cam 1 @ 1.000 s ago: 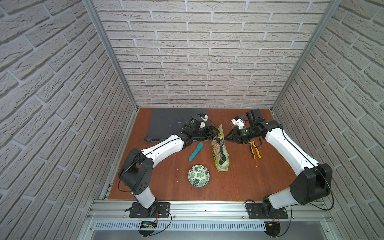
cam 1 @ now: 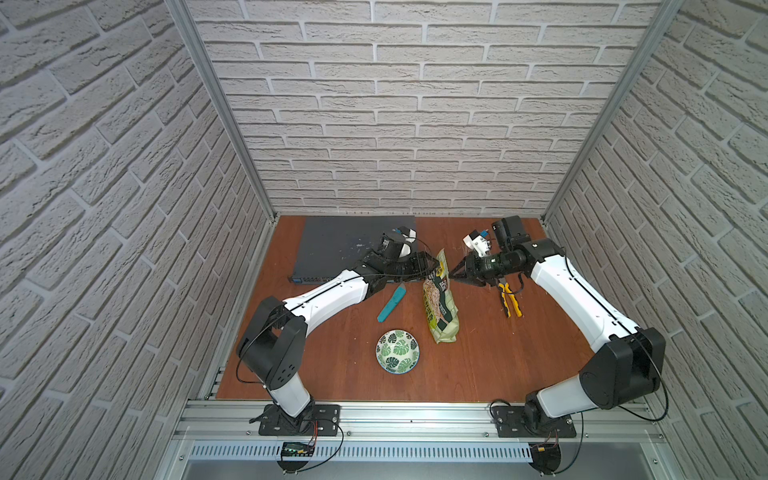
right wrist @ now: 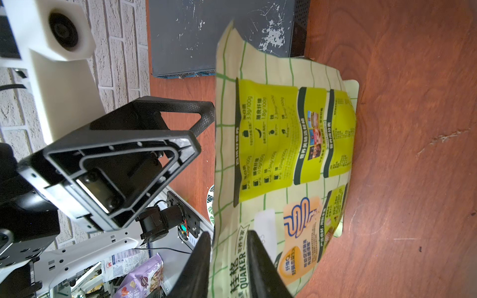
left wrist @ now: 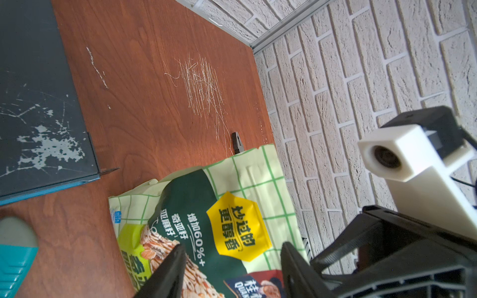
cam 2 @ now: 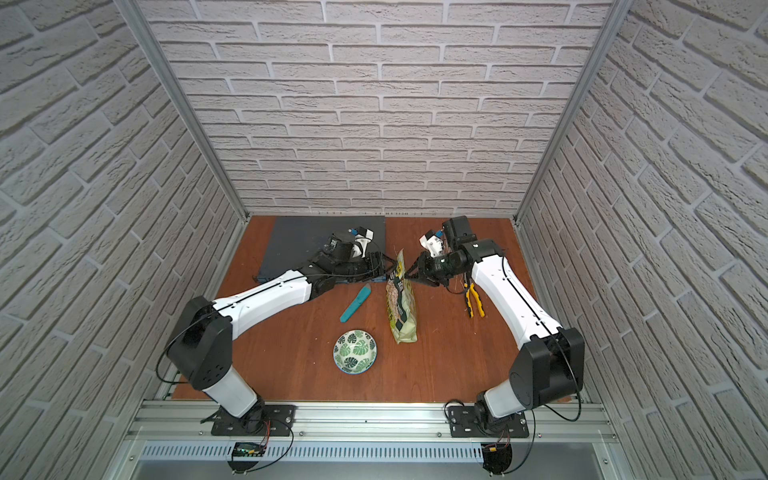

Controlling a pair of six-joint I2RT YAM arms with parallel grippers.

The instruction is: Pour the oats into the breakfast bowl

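Observation:
The oats bag [cam 1: 441, 307], cream and green with a dark label, stands upright in the middle of the table, its top flattened and raised. My left gripper [cam 1: 434, 265] is at the bag's upper left side, and my right gripper [cam 1: 453, 275] is on the opposite side. In the left wrist view, the fingers [left wrist: 169, 272] stand apart in front of the printed face. The right wrist view shows narrower but parted fingers [right wrist: 197, 270] before the bag's back. Contact with the bag is unclear. The leaf-patterned bowl [cam 1: 397, 352] sits front left of the bag, with no oats visible inside.
A turquoise-handled item [cam 1: 392, 304] lies left of the bag. Behind it is a dark flat box [cam 1: 344, 240]. Yellow-handled pliers [cam 1: 509, 299] rest near the right arm. The front right of the table is bare.

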